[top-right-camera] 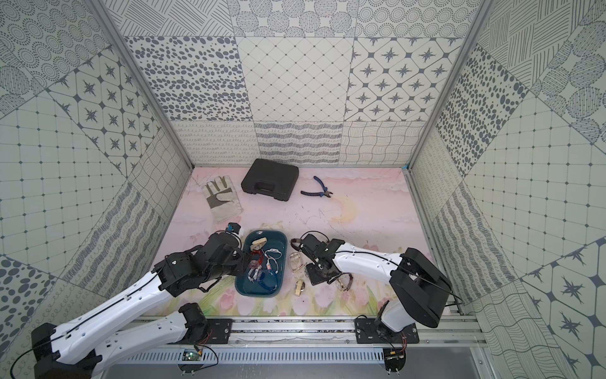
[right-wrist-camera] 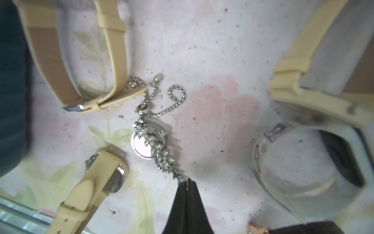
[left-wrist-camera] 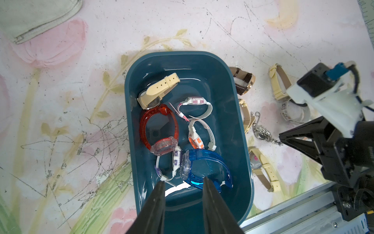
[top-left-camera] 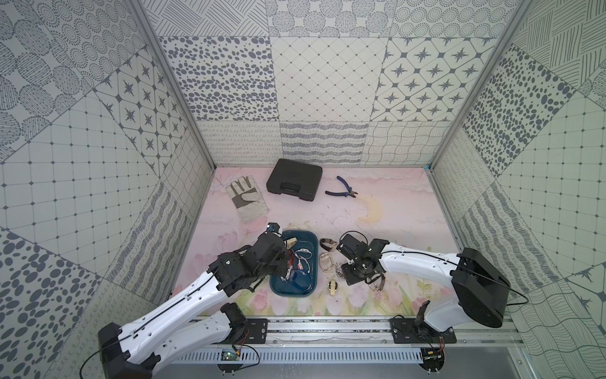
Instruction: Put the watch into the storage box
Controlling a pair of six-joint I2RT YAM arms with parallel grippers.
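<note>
A small silver watch [right-wrist-camera: 143, 146] with a thin chain band lies on the table in the right wrist view, twisted along its length. My right gripper is shut, its tips right at the lower end of that chain; whether a link is pinched between them cannot be told. The left wrist view shows the same silver watch [left-wrist-camera: 262, 133] just right of the dark teal storage box [left-wrist-camera: 130, 117]. Over the near part of this box, my left gripper stands open with nothing between its fingers. Several watches lie inside, including a red watch [left-wrist-camera: 160, 128] and a blue watch [left-wrist-camera: 208, 156].
More watches surround the silver one: a cream watch [left-wrist-camera: 265, 167], a brown watch [left-wrist-camera: 242, 81] and a white watch [left-wrist-camera: 295, 111]. A glove [top-left-camera: 246, 199], black case [top-left-camera: 294, 179] and pliers [top-left-camera: 341, 188] lie farther back. Free table lies between them and the box.
</note>
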